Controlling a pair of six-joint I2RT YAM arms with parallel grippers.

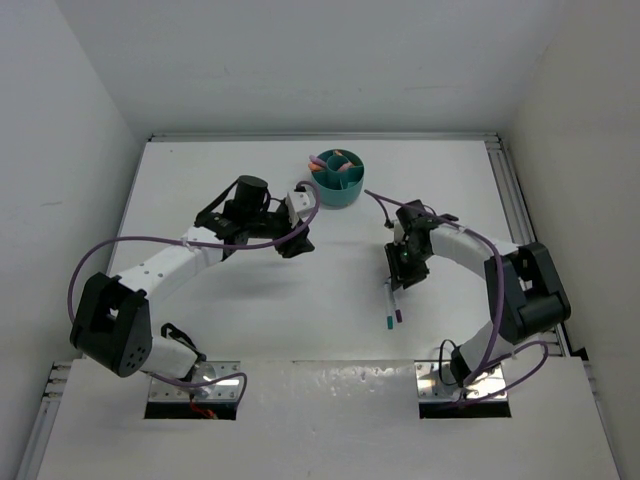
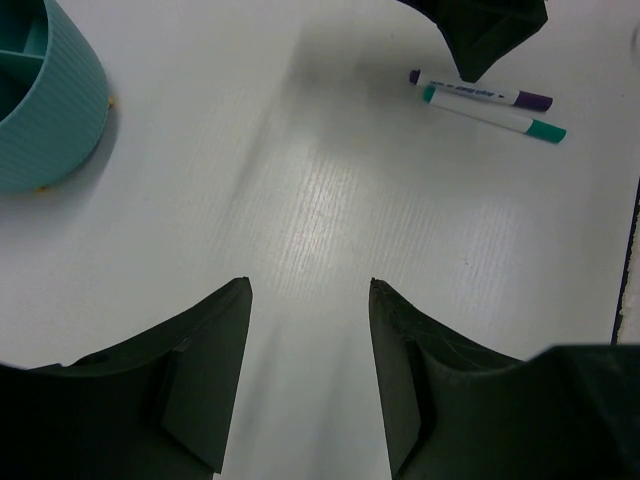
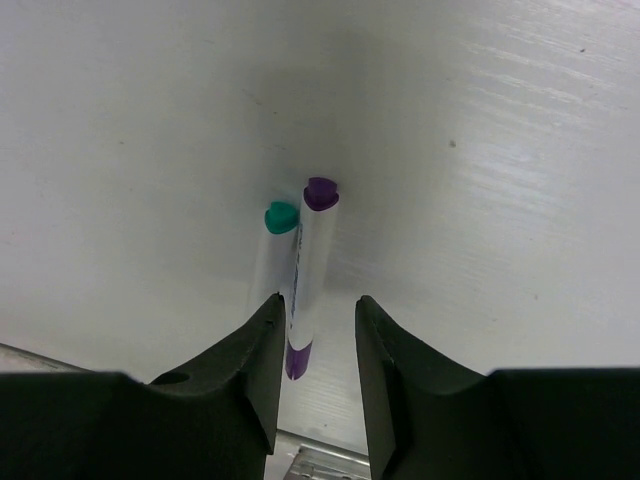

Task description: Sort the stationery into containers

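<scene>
A white purple-capped marker (image 3: 314, 250) and a teal-capped marker (image 3: 271, 262) lie side by side on the table, front right of center in the top view. My right gripper is open just above them, the purple marker between and beyond its fingertips in the right wrist view, nothing visibly held. My left gripper is open over bare table at left center, empty. A teal divided container (image 1: 336, 190) at the back holds several colorful items.
The white table (image 1: 180, 175) is clear at left, center and back right. Its metal front edge lies just beyond the markers in the right wrist view.
</scene>
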